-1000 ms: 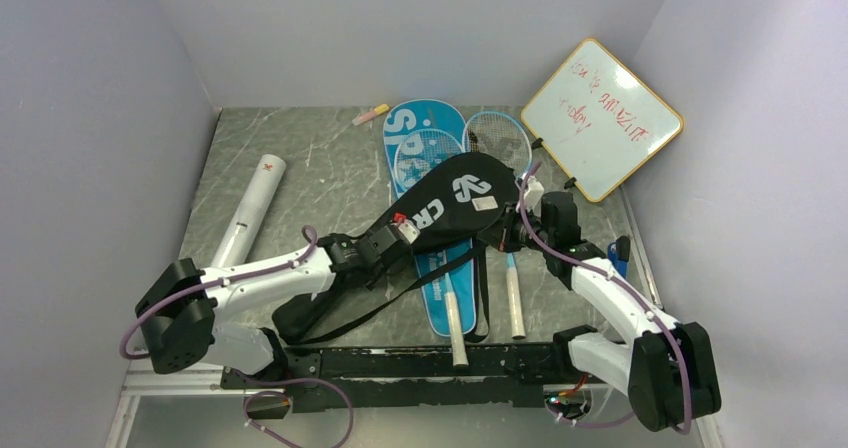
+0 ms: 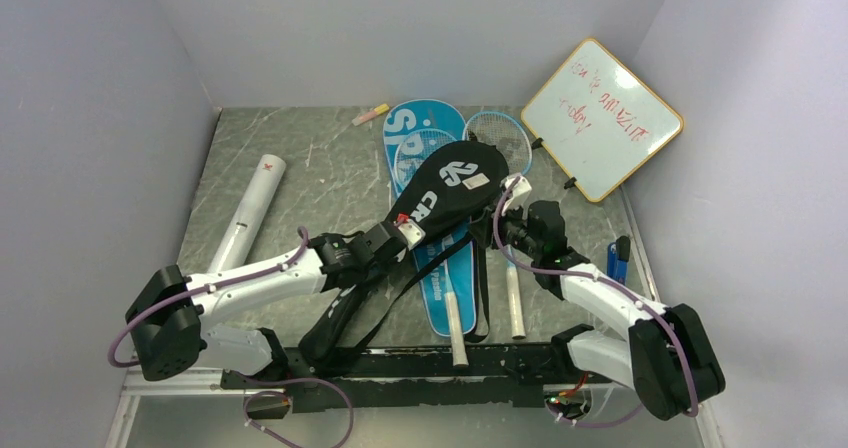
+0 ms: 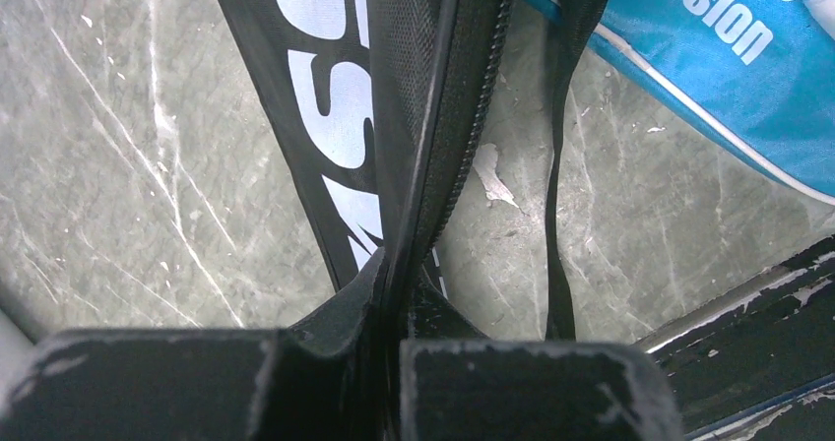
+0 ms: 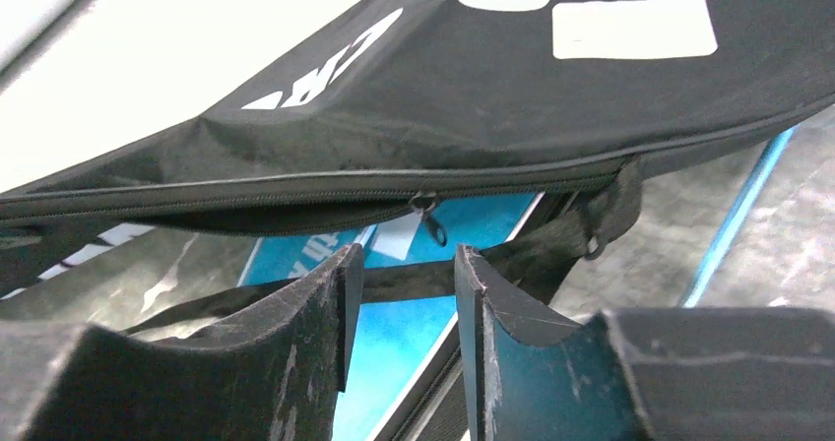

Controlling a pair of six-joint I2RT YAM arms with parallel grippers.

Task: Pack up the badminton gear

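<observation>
A black racket bag (image 2: 450,183) lies diagonally over the blue bag (image 2: 405,118) and two rackets (image 2: 498,133). My left gripper is shut on the black bag's fabric beside its zipper, in the lower middle of the top view. My right gripper is part open beside the bag, with nothing between its fingers; just beyond the fingertips in the right wrist view hangs a zipper pull (image 4: 433,224) on the bag's zipped edge. A black strap (image 3: 559,264) trails loose.
A white shuttlecock tube (image 2: 245,213) lies at the left, a small yellow-capped item (image 2: 372,114) at the back. A whiteboard (image 2: 600,118) leans at the back right; blue items (image 2: 618,256) lie at the right edge. Walls enclose the back and sides.
The black bag has swung a little, its lower end shifting rightward and toward the front, with my left gripper on it. My right gripper has shifted slightly and turned beside the bag.
</observation>
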